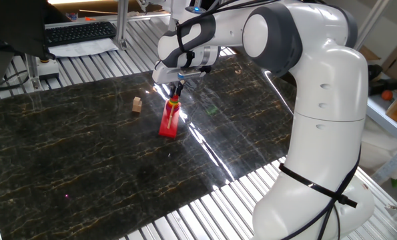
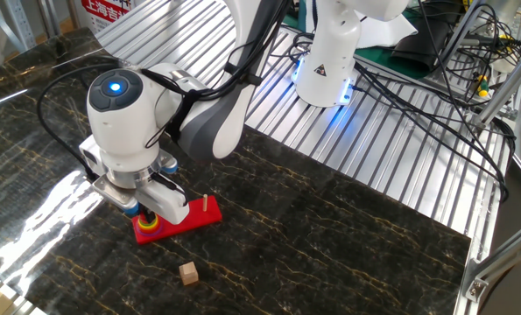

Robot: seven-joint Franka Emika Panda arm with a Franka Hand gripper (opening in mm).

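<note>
A red base [image 1: 169, 127] lies flat on the dark marbled tabletop, with a bare wooden peg [image 2: 205, 203] standing at one end. At its other end sits a small stack of rings, a yellow ring [image 2: 149, 225] among them. Straight above that stack my gripper [image 1: 176, 94] points down, its dark fingertips at the yellow ring or just over it. Whether the fingers are closed on a ring is too small and too covered to make out. Much of the stack's top hides behind the hand in the second exterior view.
Beside the base, a little apart, lies a small wooden block [image 2: 188, 273]. Most of the marbled tabletop [image 1: 65, 167] is bare. A keyboard [image 1: 80, 32] and paper lie beyond its far edge, on the slatted metal bench.
</note>
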